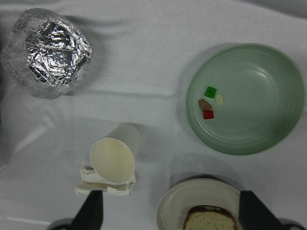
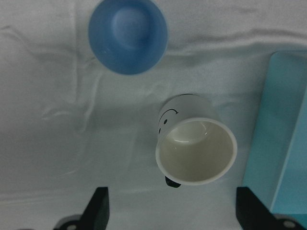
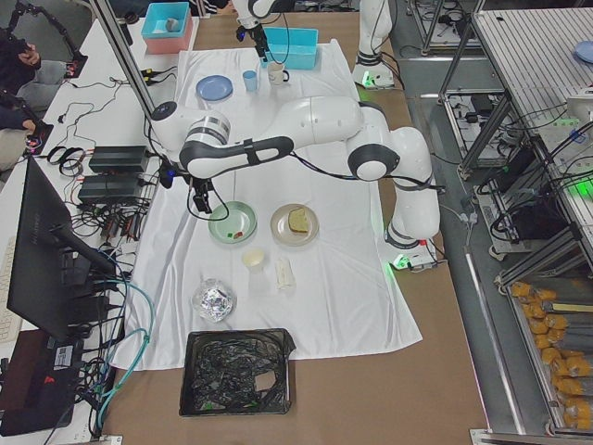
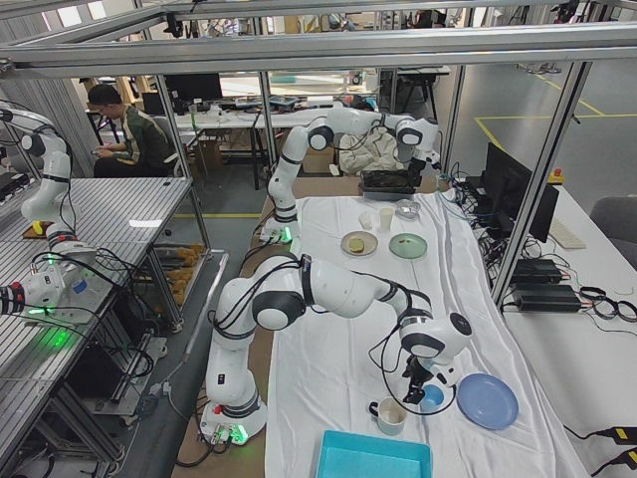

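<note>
My left gripper hangs open above a green plate [image 1: 249, 115] with small scraps, a beige plate [image 1: 172, 211] with a bread slice [image 1: 208, 220], a paper cup [image 1: 112, 153] by a crumpled wrapper [image 1: 105, 189] and a foil-covered bowl [image 1: 57, 52]. My right gripper is open over a white smiley mug [image 2: 194, 153], beside a blue cup [image 2: 127, 36].
A turquoise tray [image 2: 271, 124] lies beside the mug. A blue plate [image 4: 486, 400] is near the blue cup. A black bin [image 3: 236, 408] stands at the opposite end of the cloth. Bare cloth lies between the groups.
</note>
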